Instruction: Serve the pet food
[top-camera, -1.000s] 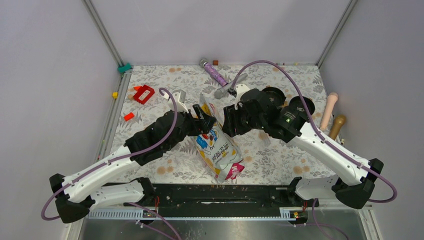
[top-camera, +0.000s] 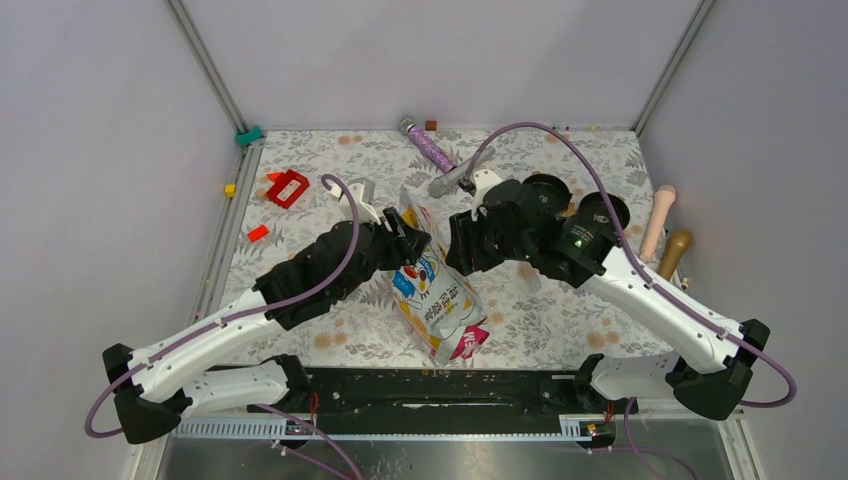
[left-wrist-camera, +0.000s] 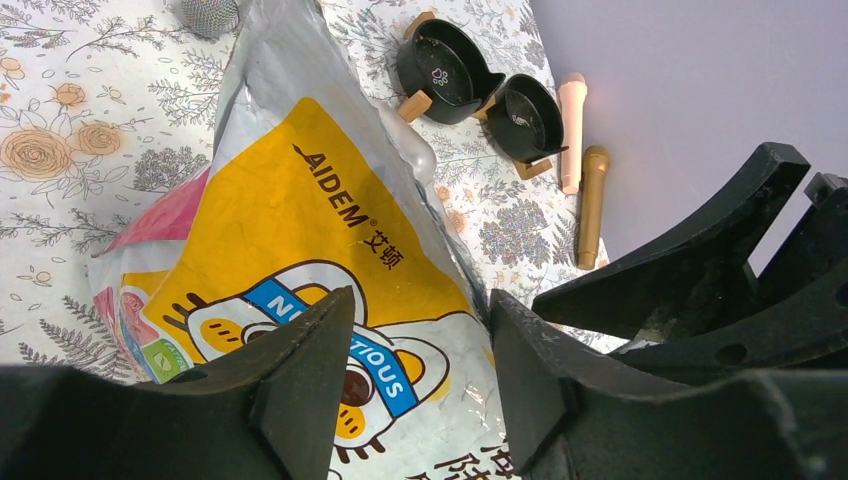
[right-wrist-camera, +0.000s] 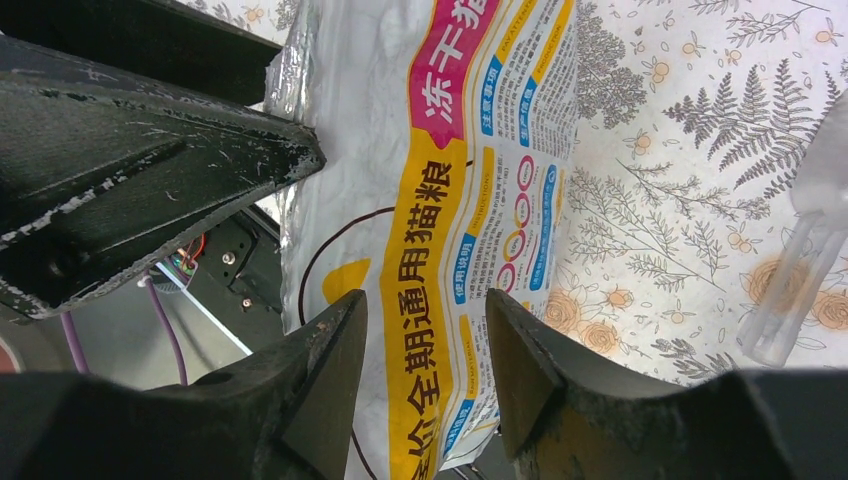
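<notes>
A pet food bag (top-camera: 440, 300), white and yellow with pink parts, lies at the table's middle, its upper part between the two grippers. My left gripper is part open over the bag's yellow AIDEM face (left-wrist-camera: 300, 220), one fingertip at the bag's right edge. Opposite, my right gripper stands part open over the striped, printed side (right-wrist-camera: 425, 260). Whether any film sits between either pair of fingers cannot be told. Two black bowls (left-wrist-camera: 445, 75) with wooden feet stand at the back right, partly hidden by the right arm in the top view.
A clear scoop-like tool (right-wrist-camera: 800, 260) lies right of the bag. Behind it are a purple glitter microphone (top-camera: 430, 148) and a grey one (top-camera: 462, 172). Red items (top-camera: 287, 188) lie at the left, and two rods (top-camera: 657, 222) at the right edge. The front left of the table is clear.
The left arm has shifted very slightly, its forearm and cable a few pixels to the right. The right arm and the bag look almost unchanged.
</notes>
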